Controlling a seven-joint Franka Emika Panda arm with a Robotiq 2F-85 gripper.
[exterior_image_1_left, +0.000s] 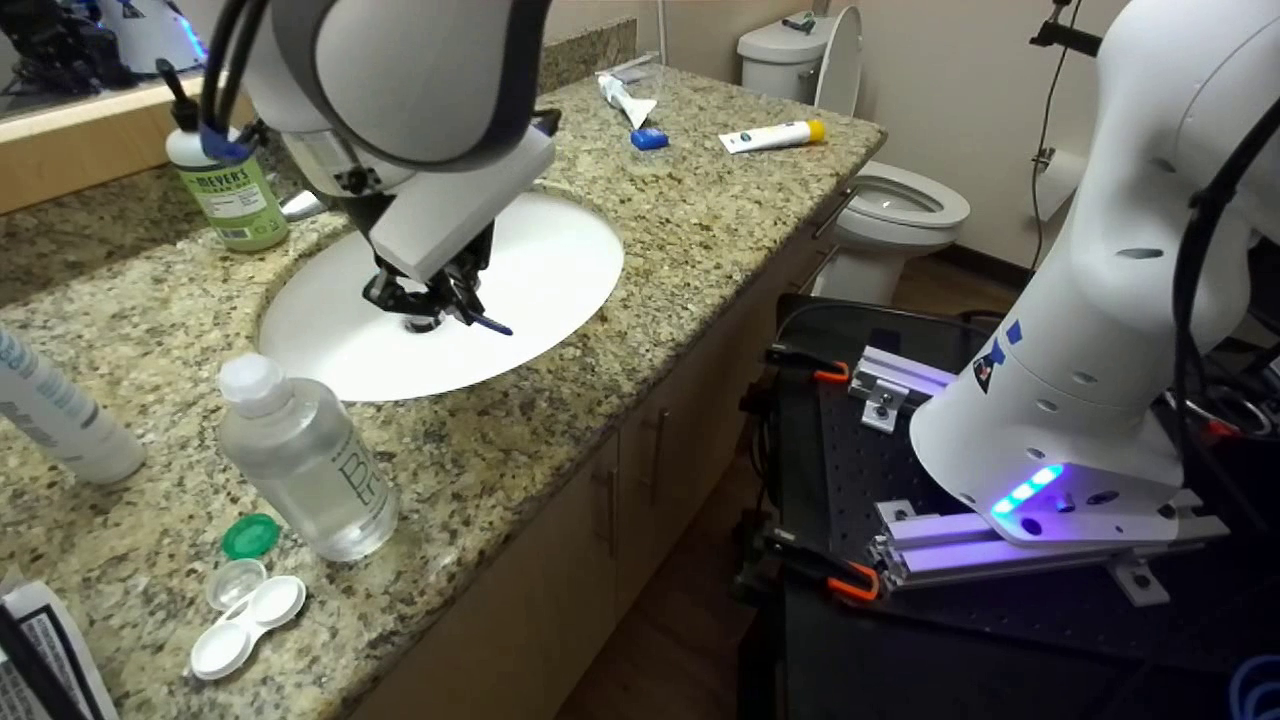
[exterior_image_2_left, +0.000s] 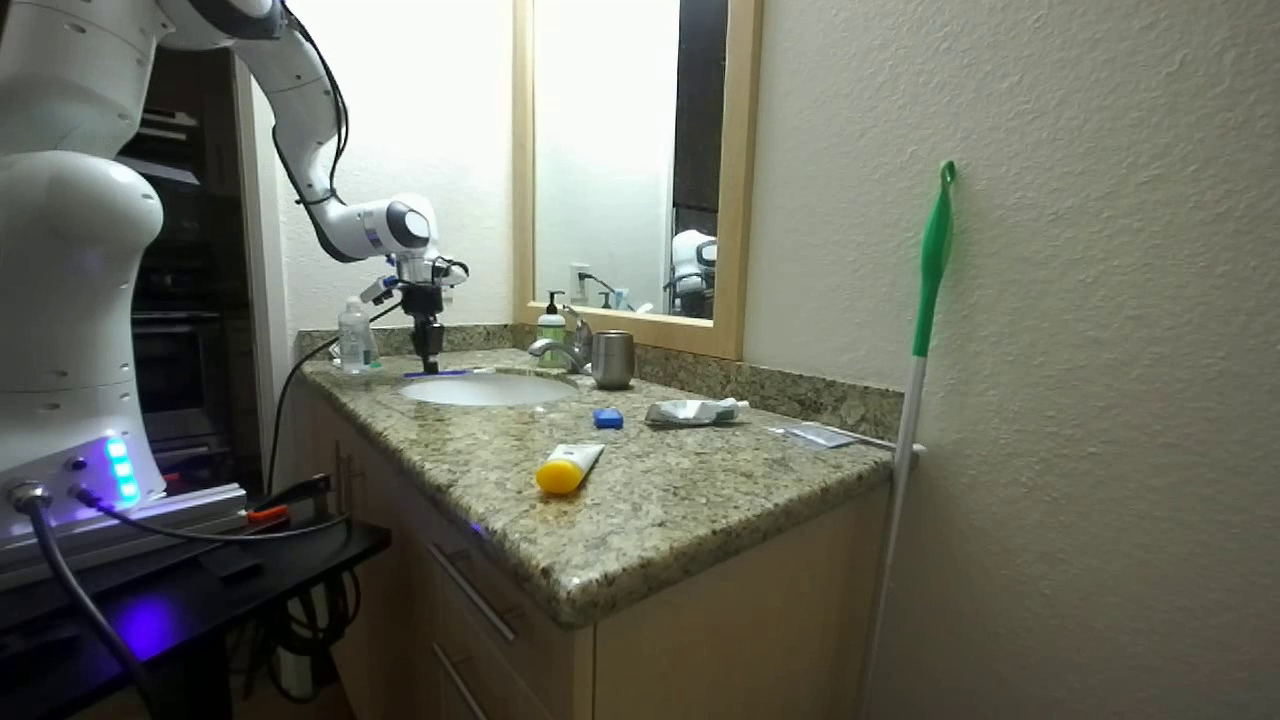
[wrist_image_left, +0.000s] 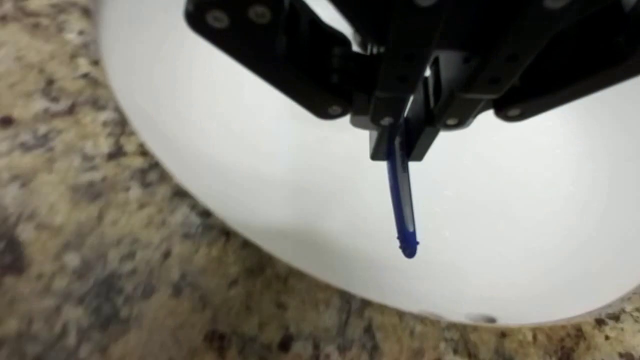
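Note:
In the wrist view a blue toothbrush handle (wrist_image_left: 400, 198) sticks out from between the fingertips of my gripper, which is shut on it. White sink basin (wrist_image_left: 288, 198) lies beneath both. Exterior view 1 shows the gripper (exterior_image_1_left: 444, 294) over the basin (exterior_image_1_left: 546, 282), with the handle end (exterior_image_1_left: 492, 324) pointing toward the counter's front; the brush head is hidden behind the gripper. From exterior view 2, the toothbrush (exterior_image_2_left: 438, 373) lies roughly level at the tip of the gripper (exterior_image_2_left: 429, 360), above the sink (exterior_image_2_left: 492, 389).
A clear bottle (exterior_image_1_left: 312, 462) and contact lens case (exterior_image_1_left: 250, 624) stand near the sink's left side. The soap bottle (exterior_image_1_left: 228, 192), metal cup (exterior_image_2_left: 613, 359) and faucet (exterior_image_2_left: 564, 346) line the back. A yellow-capped tube (exterior_image_1_left: 774, 136) and blue box (exterior_image_1_left: 649, 139) lie on the far counter.

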